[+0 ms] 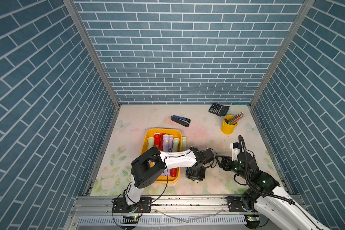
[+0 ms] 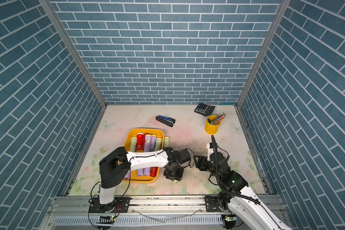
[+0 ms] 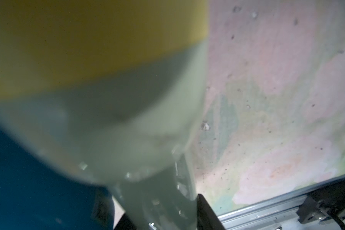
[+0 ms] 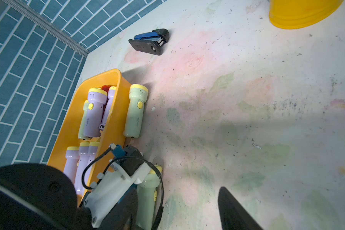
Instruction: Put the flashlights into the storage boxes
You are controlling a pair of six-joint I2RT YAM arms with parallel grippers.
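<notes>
A yellow storage box (image 1: 145, 140) holds red, lavender and green flashlights, partly under my left arm. A green flashlight (image 4: 135, 111) lies outside, along the box's right wall. Another green flashlight (image 4: 147, 201) lies nearer the front, beneath my left gripper (image 1: 195, 172). It fills much of the left wrist view close up, with a dark fingertip on either side of its lower part; whether they grip it is unclear. My right gripper hangs over the table right of the box, its fingers apart with nothing seen held between them.
A stapler (image 1: 180, 120) lies behind the box. A calculator (image 1: 218, 109) and a yellow pencil cup (image 1: 227, 126) stand at the back right. The table between the box and the cup is clear.
</notes>
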